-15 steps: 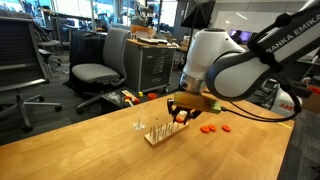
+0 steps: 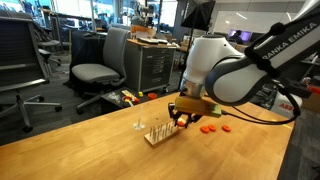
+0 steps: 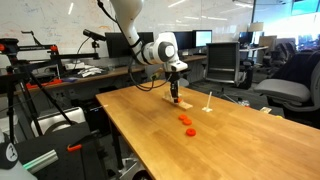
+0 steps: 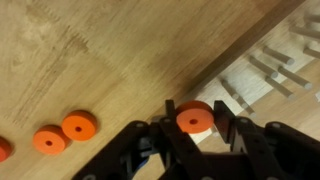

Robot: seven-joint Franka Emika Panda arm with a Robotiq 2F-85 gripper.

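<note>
An orange ring [image 4: 195, 119] with a small hole in its middle is pinched between the black fingers of my gripper, which is shut on it. Close by on the right of the wrist view stands a wooden rack [image 2: 163, 134] with a row of pale upright pegs [image 4: 268, 68]. In exterior view 1 the gripper is low over the table at the rack's right end. Whether the held ring touches a peg or the rack I cannot tell. Several more orange rings lie flat on the table.
A small pale stand [image 2: 139, 124] is just behind the rack. The wooden table [image 2: 80, 155] is clear at the left and front. Office chairs [image 2: 98, 70] and a dark cabinet are beyond its far edge.
Over the last second my gripper has come down slightly and shifted a little to the right in exterior view 1. The rack and the loose rings look unmoved.
</note>
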